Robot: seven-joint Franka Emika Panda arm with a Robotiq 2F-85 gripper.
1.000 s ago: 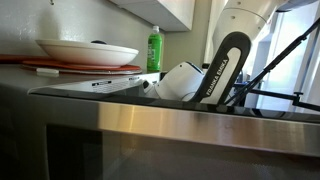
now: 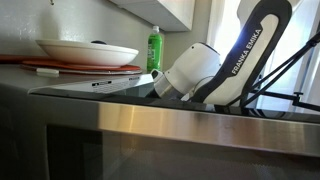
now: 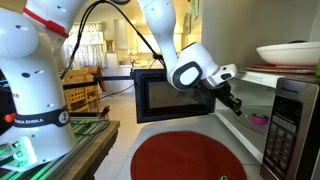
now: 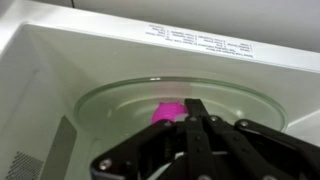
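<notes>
A pink object (image 4: 168,112) lies on the round glass plate (image 4: 105,98) inside the open microwave (image 3: 290,110). The second exterior view shows the same pink object (image 3: 260,120) deeper in the cavity. My gripper appears shut, its dark fingertips close together with nothing visible between them. In the wrist view the fingers overlap the right side of the pink object, and whether they touch it I cannot tell. From outside, the gripper (image 3: 233,101) is at the microwave's opening, left of the pink object.
The microwave's dark door (image 3: 165,98) stands open behind the arm. On top of the microwave rest a white bowl (image 2: 88,52) and a reddish flat mat (image 2: 75,68), with a green bottle (image 2: 154,48) farther back. A round red mat (image 3: 187,158) lies on the counter in front.
The arm's white links have shifted to the right in the first exterior view, and the upper one leans more. Bowl and bottle have stayed put.
</notes>
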